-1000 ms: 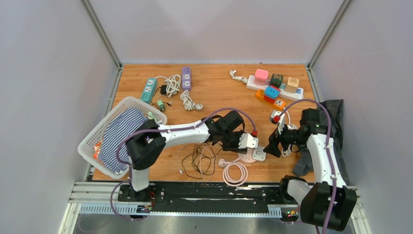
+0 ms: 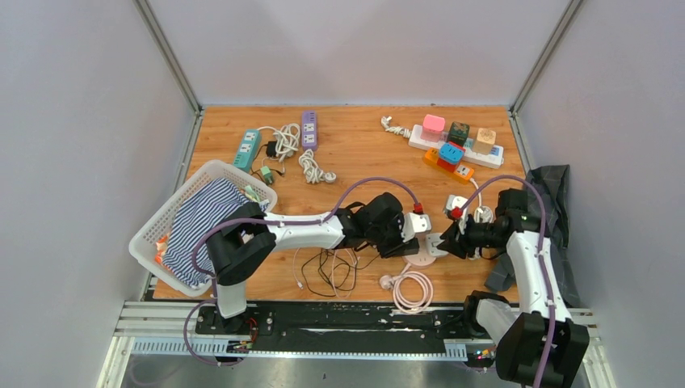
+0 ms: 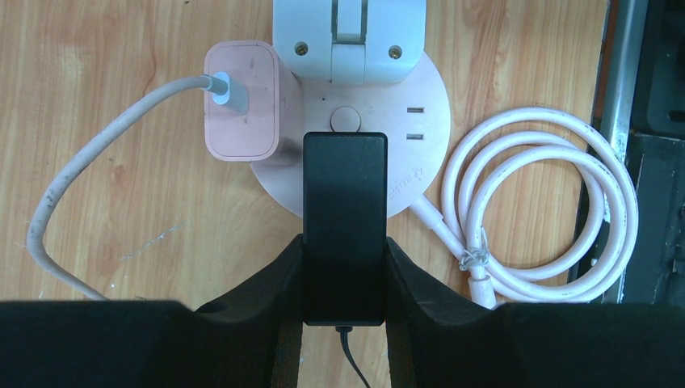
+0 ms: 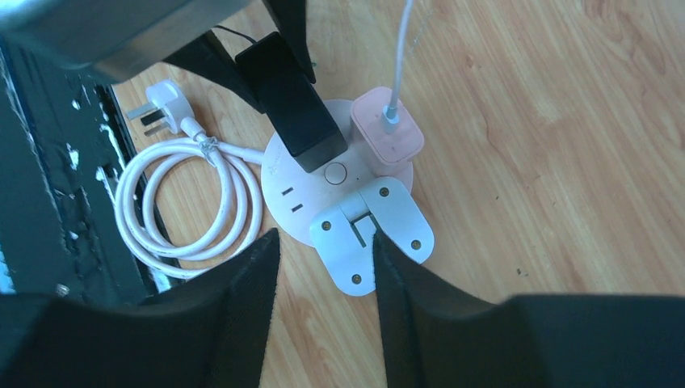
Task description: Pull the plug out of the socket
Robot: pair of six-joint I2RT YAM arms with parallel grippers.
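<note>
A round white-pink socket lies on the wooden table with a black plug, a pink charger and a white-blue adapter on it. My left gripper is shut on the black plug's sides; in the right wrist view the plug stands over the socket's edge, and its prongs are hidden. In the right wrist view the white-blue adapter lies ahead of my right gripper, whose fingers are apart with nothing between them. In the top view both grippers flank the socket.
A coiled white cord with a plug end lies by the table's front edge. Power strips and a loaded strip stand at the back. A white basket is at left. The table's back middle is clear.
The socket and its coiled cord have slid to the right in the top view. My left gripper has shifted slightly with them. The right gripper has turned and come slightly nearer the adapter.
</note>
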